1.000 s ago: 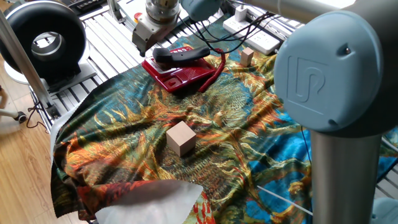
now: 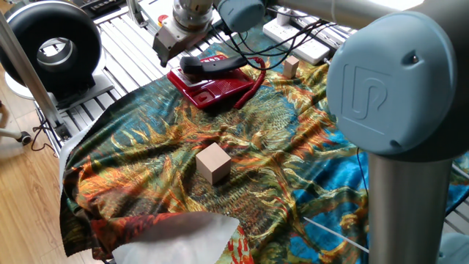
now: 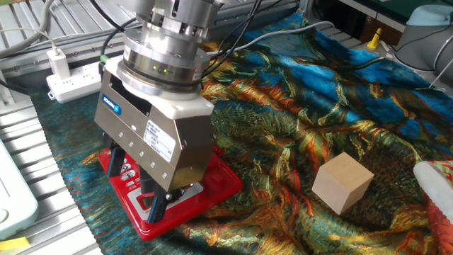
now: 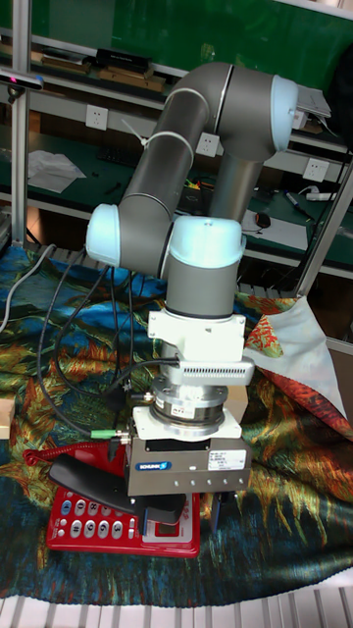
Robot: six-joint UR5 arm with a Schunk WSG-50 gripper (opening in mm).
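A red telephone [image 2: 209,86] lies on the patterned cloth, with its black handset [image 2: 214,67] resting across its top. My gripper [image 3: 135,185] hangs over the phone, its fingers [image 3: 157,207] pointing down and well apart. In exterior view 3, the handset [image 4: 101,489] runs toward the gripper's body, which hides part of the phone [image 4: 120,532]. Nothing is visibly clamped in the fingers. Whether the fingers touch the phone cannot be made out. One wooden cube [image 2: 213,163] stands on the cloth in the middle; a smaller-looking wooden block [image 2: 291,67] sits beyond the phone.
A white power strip [image 3: 76,83] lies at the cloth's edge, and cables hang around the wrist. The cloth [image 2: 139,147] is wrinkled, with a folded-over pale corner [image 2: 179,240]. A black ring-shaped object [image 2: 53,48] stands off to the side. Open cloth surrounds the cube.
The arm has shifted slightly, the wrist joint a little to the right in exterior view 1, while the gripper has barely moved. Phone, handset and wooden blocks have stayed put.
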